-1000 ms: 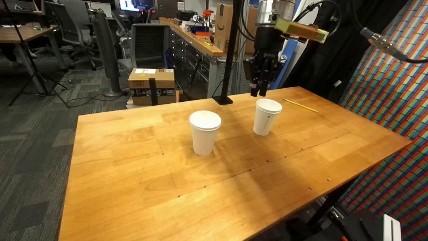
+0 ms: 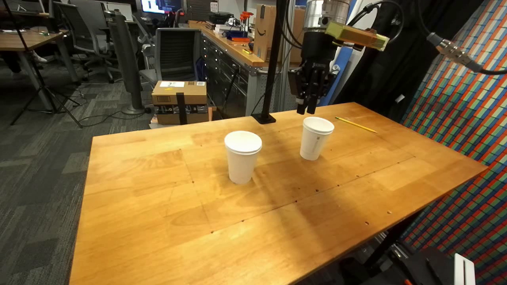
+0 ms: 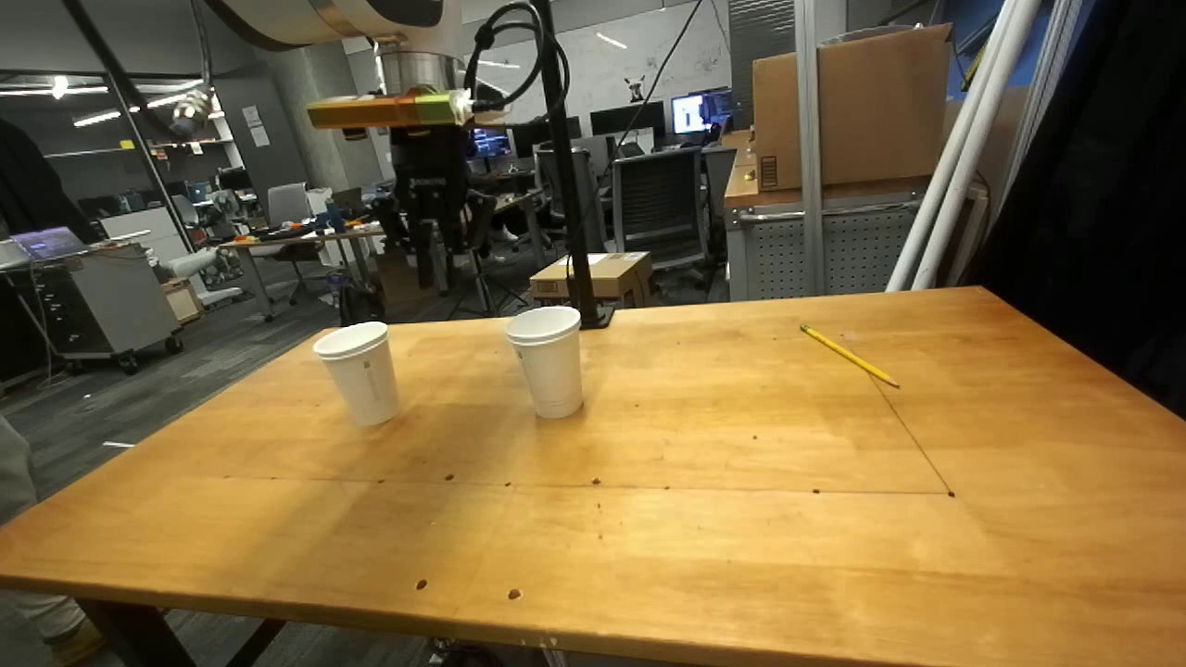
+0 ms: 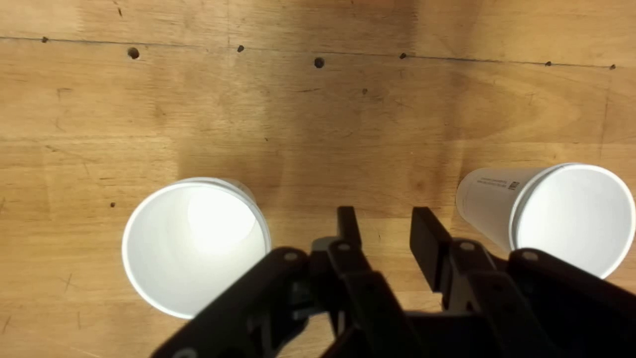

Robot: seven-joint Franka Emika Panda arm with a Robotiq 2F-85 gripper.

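Two white paper cups stand upright and apart on the wooden table. In exterior view 1 one cup (image 2: 242, 159) is near the middle and the other cup (image 2: 314, 140) is further right. Looking down in the wrist view, I see into an empty cup (image 4: 197, 250) on the left, and a second cup (image 4: 498, 200) leans outward in perspective on the right. My gripper is open above the gap between them, with bare wood showing between its fingertips. In exterior view 2 the gripper (image 3: 435, 272) hangs higher than both rims, touching neither cup.
A yellow pencil (image 3: 851, 356) lies on the table, away from the cups. A black post (image 2: 264, 118) rises at the table's back edge. Most of the front of the table (image 2: 180, 237) is clear.
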